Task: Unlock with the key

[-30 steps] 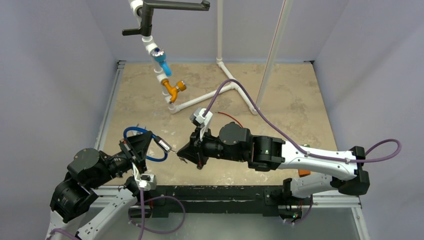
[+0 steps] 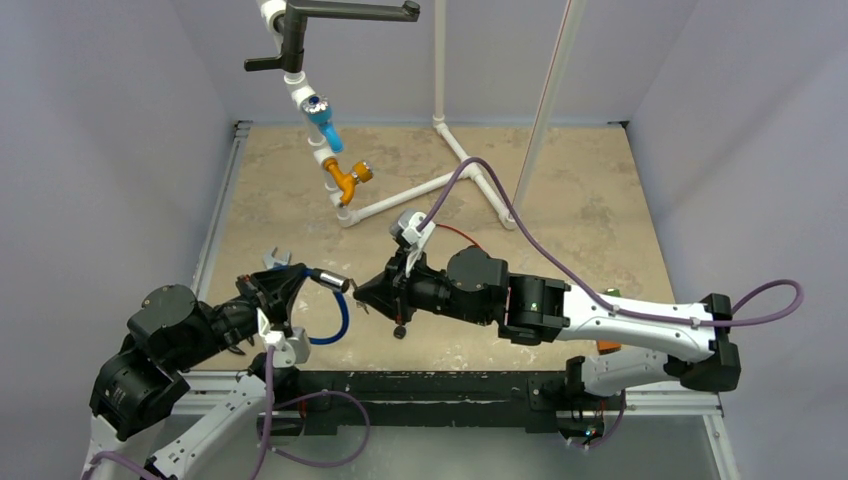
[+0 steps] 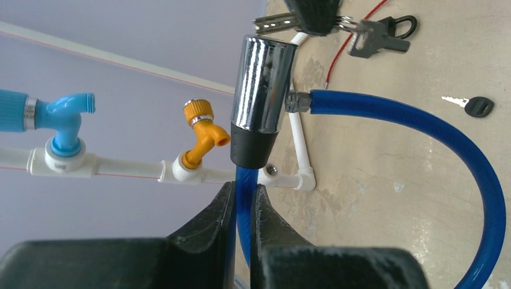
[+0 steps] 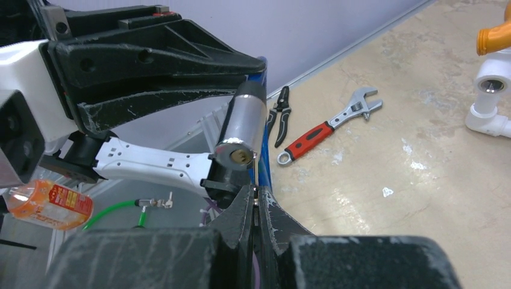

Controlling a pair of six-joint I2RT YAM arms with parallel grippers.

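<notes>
A blue cable lock with a chrome cylinder (image 3: 265, 84) is held up in the air. Just behind the cylinder, my left gripper is shut on the lock's blue cable (image 3: 246, 174). The keyhole (image 4: 240, 157) faces the right wrist camera. My right gripper is shut on a thin key (image 4: 255, 170), seen edge-on there. In the left wrist view the key's blade (image 3: 274, 23) is outside the cylinder, across its end face. In the right wrist view it appears right of the keyhole. Other keys (image 3: 378, 40) dangle on the ring.
A loose key (image 3: 467, 105) lies on the board. An adjustable wrench (image 4: 330, 126) and black pliers (image 4: 279, 116) lie there too. White pipes with a blue tap (image 2: 322, 118) and an orange tap (image 2: 346, 181) stand at the back left.
In the top view the lock has swung from a downward slant to nearly level and moved right. Its cable loop shifted too. The right gripper has tilted slightly, the key now upright beside the lock's end.
</notes>
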